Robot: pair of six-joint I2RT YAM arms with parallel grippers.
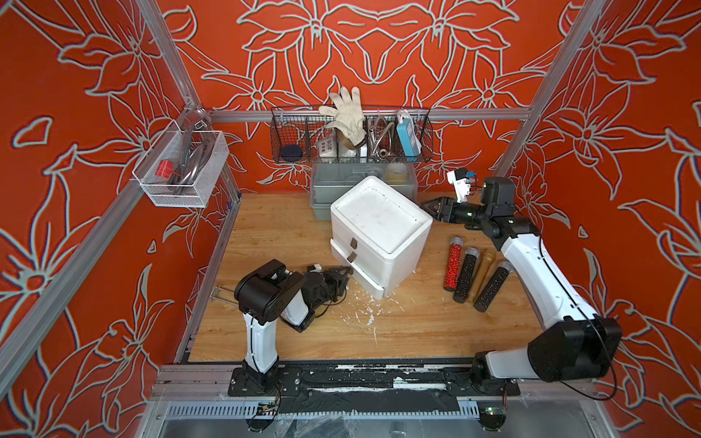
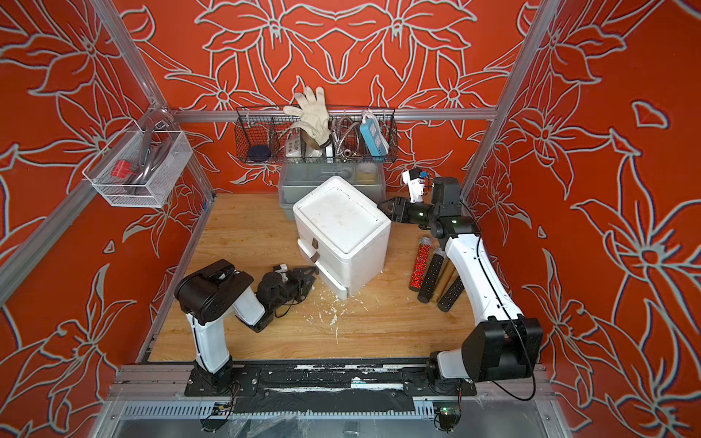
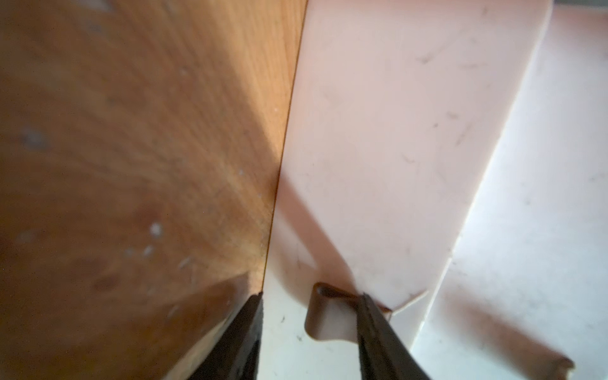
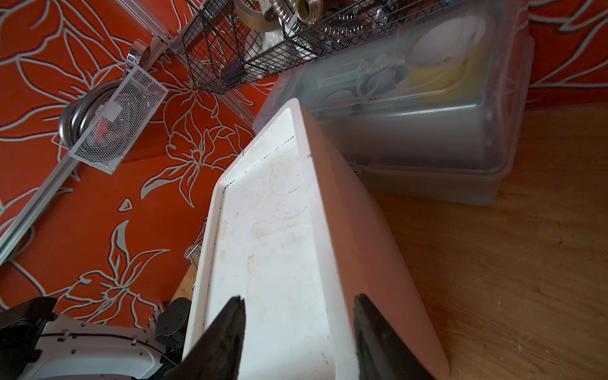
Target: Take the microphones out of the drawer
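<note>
A white two-drawer unit (image 1: 379, 219) stands mid-table, its lower drawer front (image 1: 365, 281) slightly out. In the left wrist view a brown drawer handle (image 3: 332, 319) is just beyond my left gripper, whose fingers are apart at the lower drawer front. My right gripper is open, beside the top right edge of the unit, nothing held. Several microphone-like cylinders (image 1: 463, 277) in red, black and wood colour lie right of the unit. The drawer's contents are hidden.
Behind the unit stands a translucent box (image 1: 321, 189); wire baskets (image 1: 284, 138) hang on the back wall and at left. The table's front middle holds only white flakes.
</note>
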